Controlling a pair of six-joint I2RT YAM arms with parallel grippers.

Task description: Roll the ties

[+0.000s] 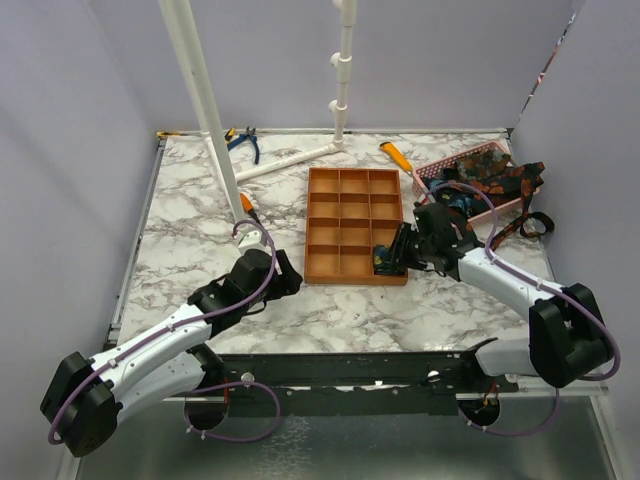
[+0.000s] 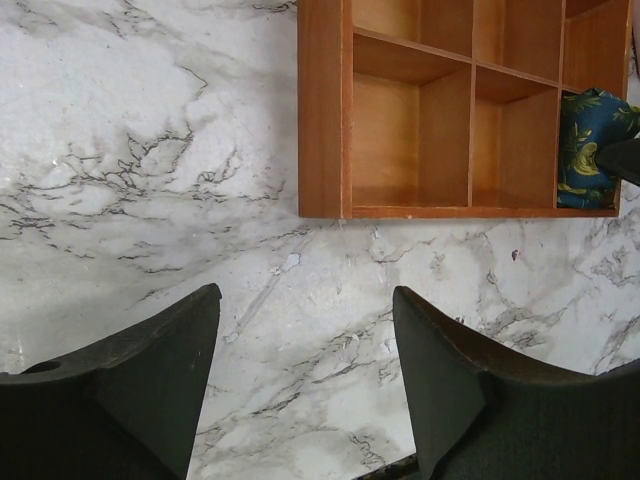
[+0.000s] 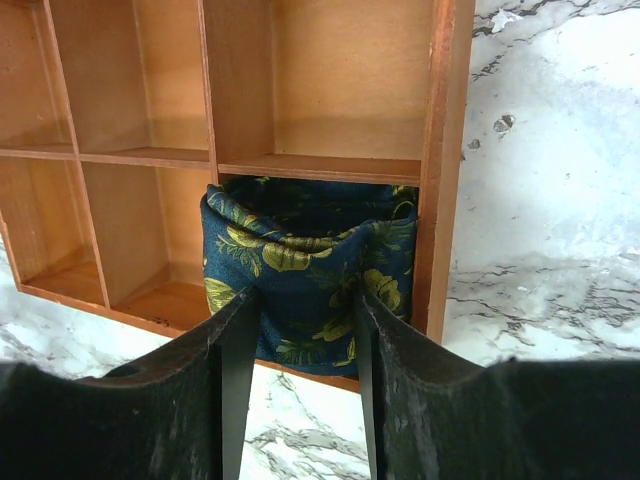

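A dark blue tie with yellow flowers (image 3: 285, 260), folded into a bundle, sits in the front right corner compartment of the wooden divided box (image 1: 323, 225). My right gripper is shut on the front of this tie, its fabric showing between the fingers. From the left wrist view, the same tie (image 2: 590, 135) appears at the far right, partly covered by a dark finger. Left of the box's front corner, my left gripper stands open over bare marble, with nothing between its fingers. Every other box compartment in view is empty.
A pink basket (image 1: 425, 178) of dark and patterned ties stands behind the right arm, one strip hanging over its side. White pipes (image 1: 290, 160), blue pliers (image 1: 243, 143) and an orange-handled tool (image 1: 397, 157) lie at the back. The front left marble is clear.
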